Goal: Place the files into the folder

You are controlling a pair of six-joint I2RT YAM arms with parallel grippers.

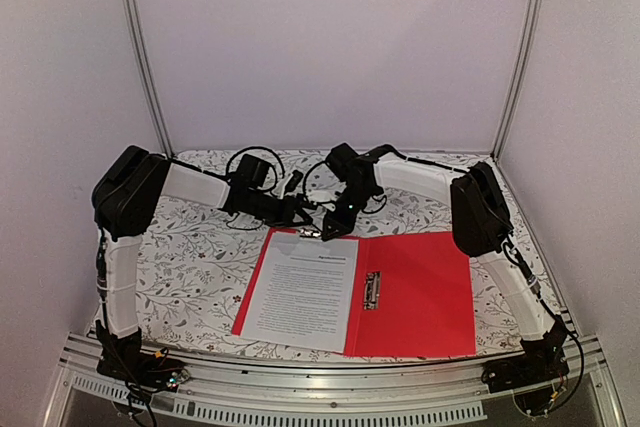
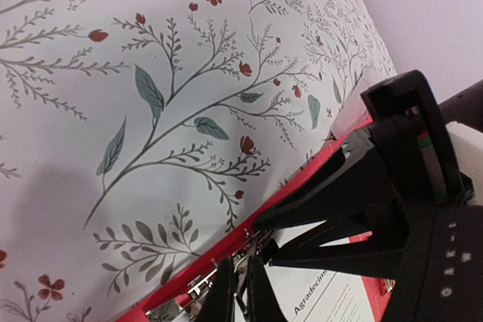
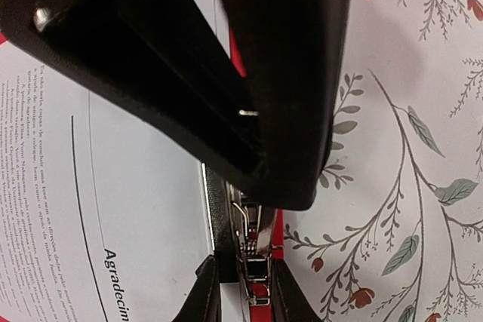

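The red folder (image 1: 420,297) lies open, a printed white sheet (image 1: 298,297) on its left half, the sheet's top at a metal clip (image 1: 310,234). My left gripper (image 1: 300,222) is at that clip, shut; in the left wrist view its fingertips are low at the clip, with nothing clearly held. My right gripper (image 1: 330,230) is at the clip beside it; in the right wrist view its fingertips straddle the metal clip part, and whether they grip it is unclear.
A second metal fastener (image 1: 371,290) sits near the folder's spine. Flowered table surface (image 1: 190,277) is clear at left. Walls bound the back and sides.
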